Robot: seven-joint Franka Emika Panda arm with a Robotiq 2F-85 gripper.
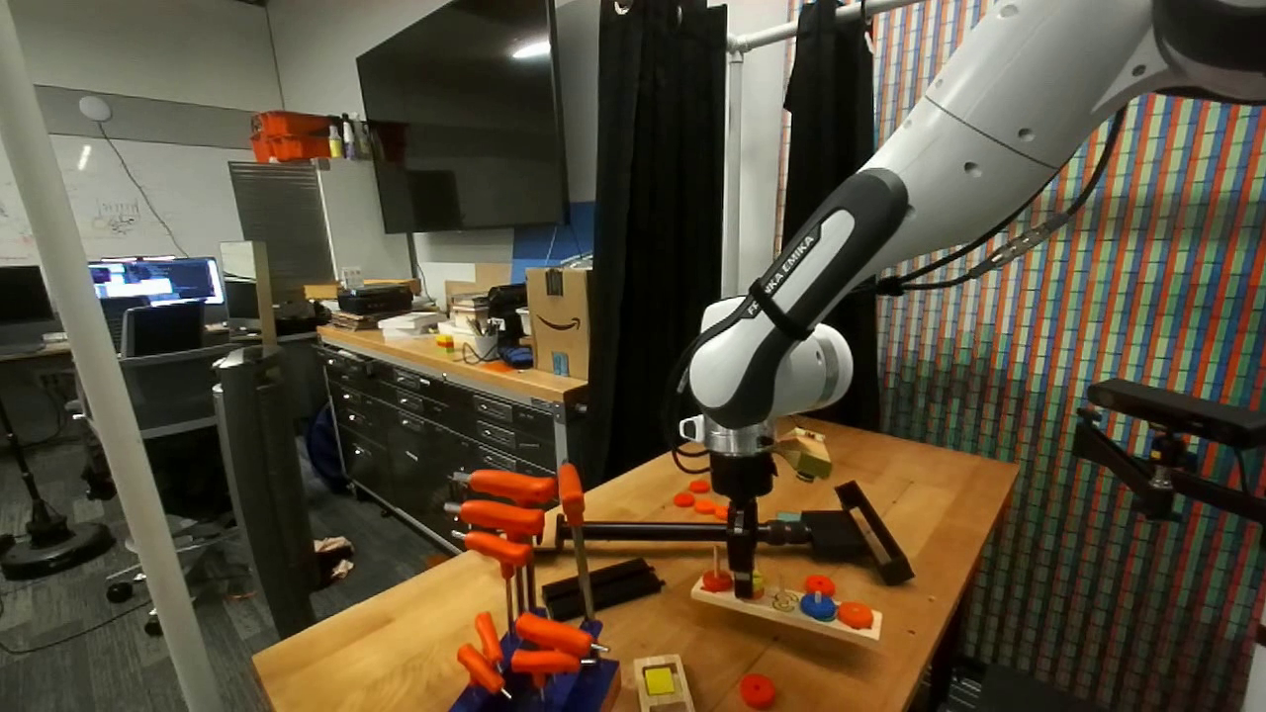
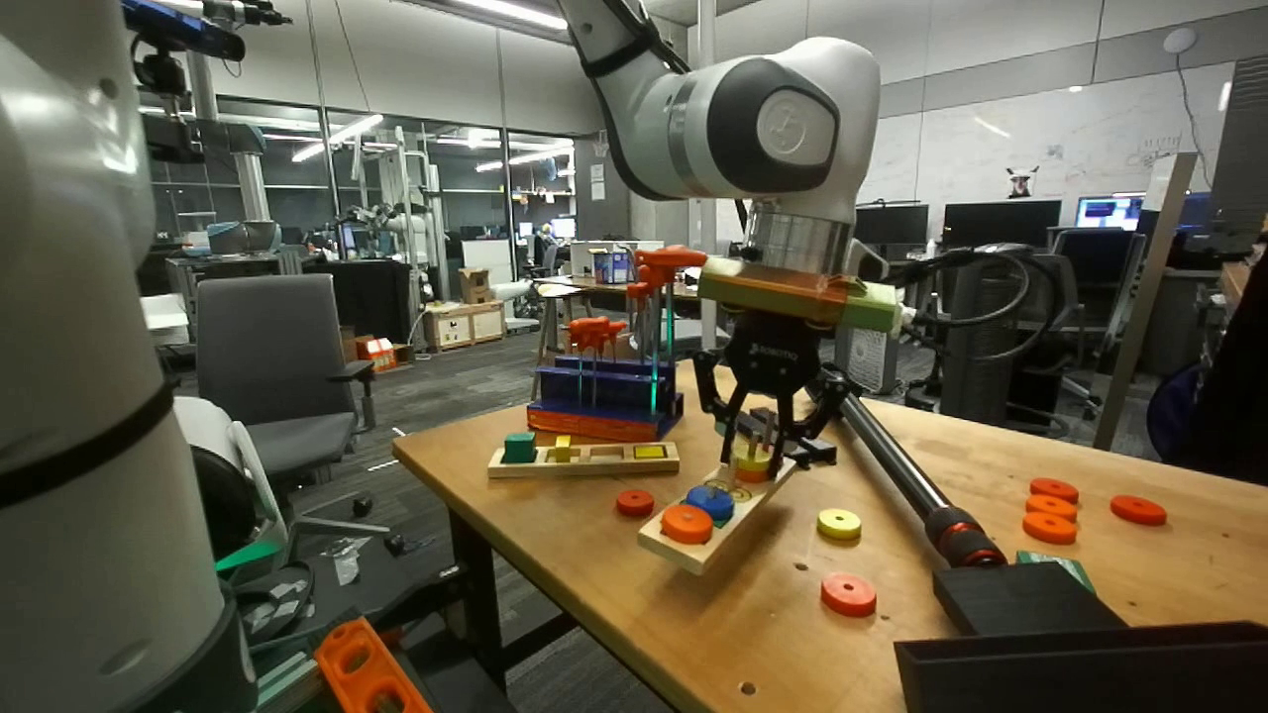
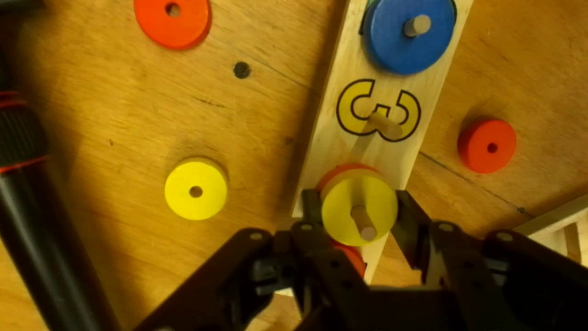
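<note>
My gripper is shut on a yellow disc [image 3: 337, 219], one finger on each side of it. A wooden peg passes through that disc, and part of a red disc shows beneath it. The peg belongs to a long wooden board [image 3: 326, 148] with a bare peg by a yellow "3". Further along the board sit a blue disc [image 3: 386, 36] and, in the second exterior view, an orange disc [image 2: 686, 523]. Another red disc [image 1: 715, 581] is at the opposite end. Whether the board rests flat on the table I cannot tell.
Loose on the table lie a yellow disc [image 2: 839, 524], a red disc [image 2: 849, 594] and a smaller red disc [image 2: 635, 503]. Several orange-red discs are farther off. A black pole [image 2: 894, 458], a shape tray [image 2: 499, 465] and a tool rack [image 2: 603, 410] stand close around.
</note>
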